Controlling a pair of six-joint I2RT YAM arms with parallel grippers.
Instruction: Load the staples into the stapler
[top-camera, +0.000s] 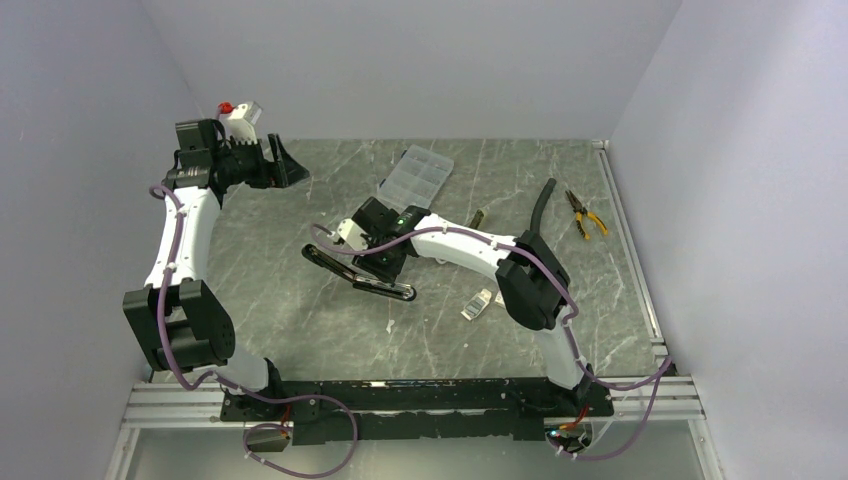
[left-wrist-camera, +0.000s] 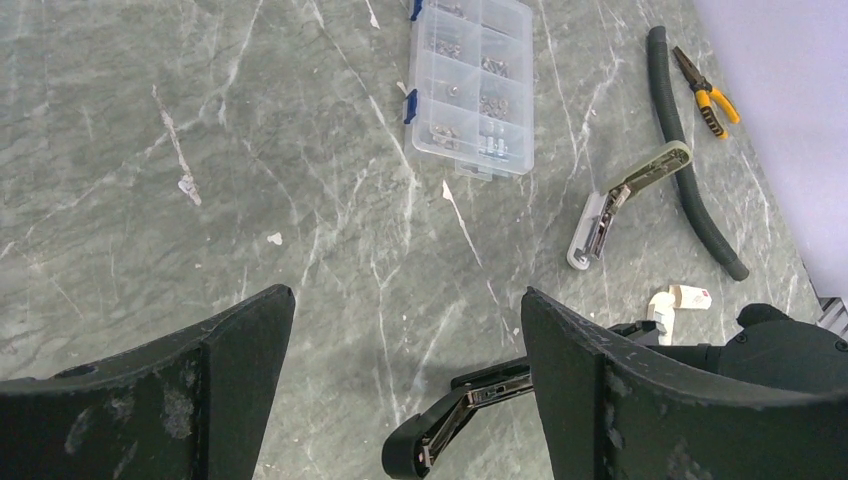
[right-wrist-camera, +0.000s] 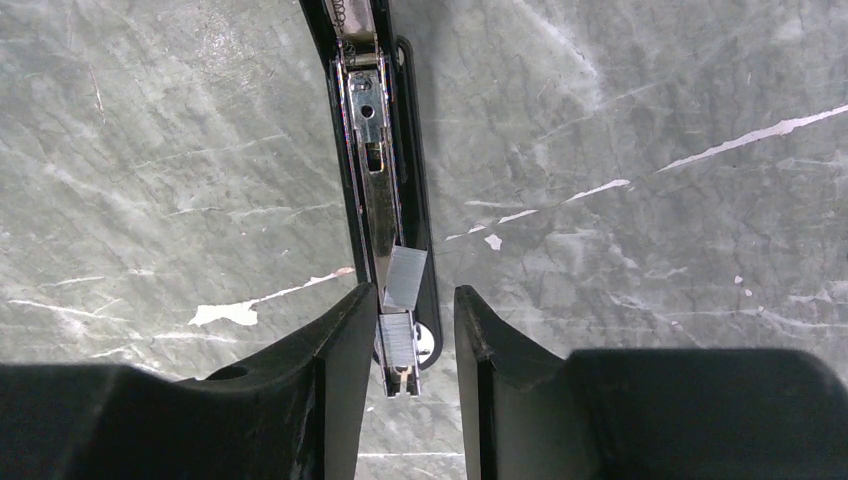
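The black stapler (top-camera: 383, 289) lies opened out on the table, its magazine bared. In the right wrist view, one strip of staples (right-wrist-camera: 397, 341) sits in the front end of the channel (right-wrist-camera: 379, 215). Just behind it, a second strip (right-wrist-camera: 405, 279) rests tilted, askew to the channel and leaning over its right side. My right gripper is open above the stapler, a finger on either side of the tilted strip with gaps showing. Well away at the back left, my left gripper stands open with nothing between its fingers.
A clear compartment box (left-wrist-camera: 470, 85) lies at the back. An olive stapler (left-wrist-camera: 630, 200), a dark tube (left-wrist-camera: 690, 190) and pliers (left-wrist-camera: 707, 95) are to the right. A small staple box (top-camera: 476, 304) lies right of the black stapler. Table at front left is bare.
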